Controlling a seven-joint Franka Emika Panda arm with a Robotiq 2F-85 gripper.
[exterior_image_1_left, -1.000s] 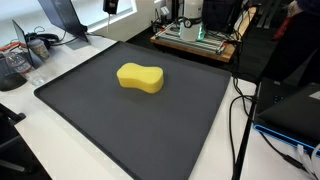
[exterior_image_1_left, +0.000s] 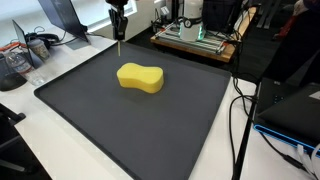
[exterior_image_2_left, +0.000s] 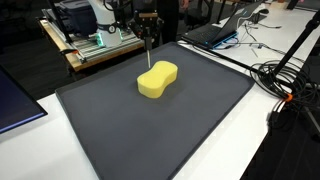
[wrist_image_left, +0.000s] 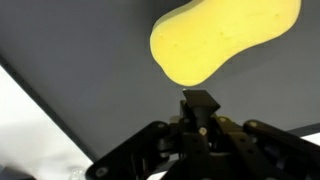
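Observation:
A yellow sponge (exterior_image_1_left: 140, 78), narrowed at its middle, lies on the dark mat (exterior_image_1_left: 130, 120). In exterior view 2 the same sponge (exterior_image_2_left: 158, 79) sits toward the mat's far side. My gripper (exterior_image_1_left: 118, 34) is above the mat's far edge, behind the sponge, and shut on a thin pale stick (exterior_image_1_left: 118, 48). That stick (exterior_image_2_left: 149, 58) points down close to the sponge in exterior view 2; whether its tip touches anything I cannot tell. In the wrist view my gripper has its dark fingertips together beside the sponge (wrist_image_left: 215, 35), and the stick is not clearly visible.
Cables (exterior_image_1_left: 240, 105) run along the right of the mat in exterior view 1. A wooden-edged stand (exterior_image_1_left: 200, 42) with white parts is at the back. Most of the mat in front of the sponge is bare.
Over the last second my gripper has come toward the sponge. The sponge has stayed in place.

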